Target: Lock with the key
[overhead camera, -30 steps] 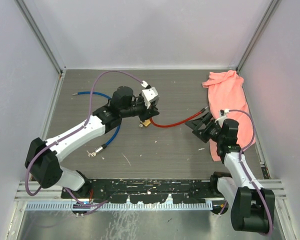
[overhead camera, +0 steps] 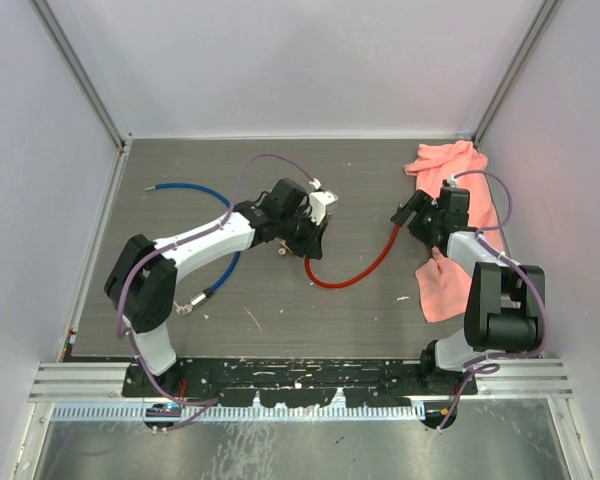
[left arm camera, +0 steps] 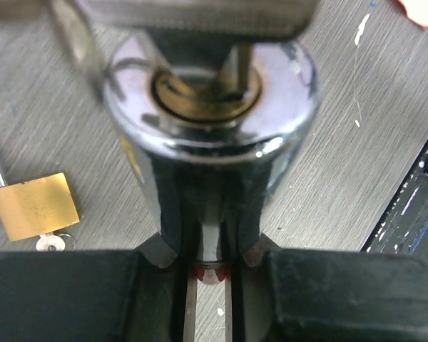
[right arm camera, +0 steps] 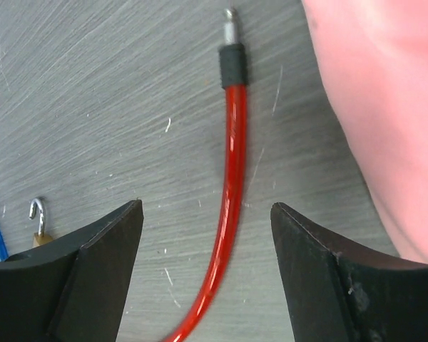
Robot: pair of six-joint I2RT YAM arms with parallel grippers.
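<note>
A brass padlock point(left arm camera: 36, 206) lies on the grey board, with a small key point(left arm camera: 50, 242) at its bottom edge; the far end of its shackle is cut off. In the right wrist view its shackle point(right arm camera: 39, 212) appears unhooked at one end. My left gripper point(overhead camera: 310, 252) is shut on the shiny metal connector point(left arm camera: 221, 171) of the red hose, close beside the padlock. My right gripper stands open above the other part of the red hose point(right arm camera: 232, 164), nothing held between its fingers. The hose's plug end point(right arm camera: 232, 32) lies beyond the fingertips.
A blue hose point(overhead camera: 230, 262) curves along the left, its metal connector point(overhead camera: 192, 302) toward the front. Pink cloth point(overhead camera: 444, 290) covers the right side, partly beneath the right arm. The board's back middle and front middle are clear.
My left gripper has moved toward the front and slightly right, bringing the red hose's near end along. My right gripper has moved back and to the right over the hose's plug end.
</note>
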